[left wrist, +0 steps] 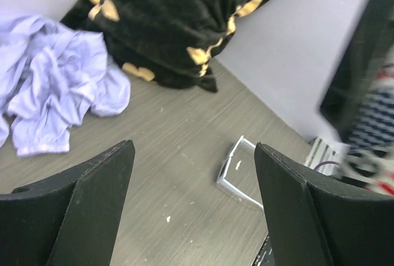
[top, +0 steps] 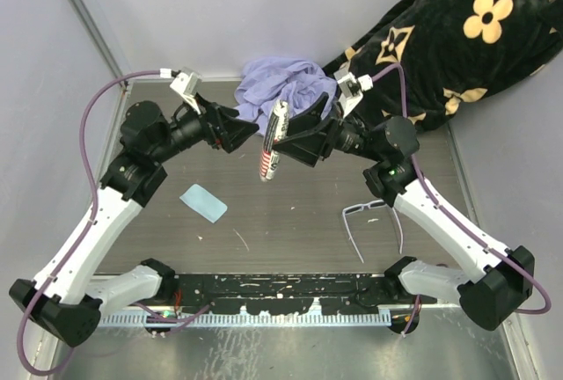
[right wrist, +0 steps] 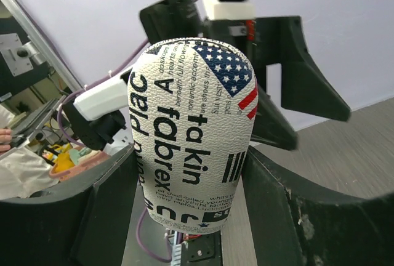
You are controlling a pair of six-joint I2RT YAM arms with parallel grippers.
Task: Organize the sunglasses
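Note:
A glasses case [right wrist: 191, 133] printed with newspaper lettering and a flag pattern hangs in the air over the table. My right gripper [top: 283, 141] is shut on it; in the right wrist view the case sits between both fingers. To its left, apart from the case [top: 274, 140], my left gripper [top: 236, 136] stands open with nothing between its fingers. The white-framed sunglasses [top: 373, 213] lie on the table at the front right, temples unfolded. A pale blue cloth [top: 204, 203] lies flat at the left. What the case holds inside is hidden.
A lavender cloth [top: 280, 85] lies crumpled at the back. Behind it on the right, a black blanket [top: 457, 37] with yellow flowers spills over the table edge. The middle front of the table [top: 290, 222] is bare.

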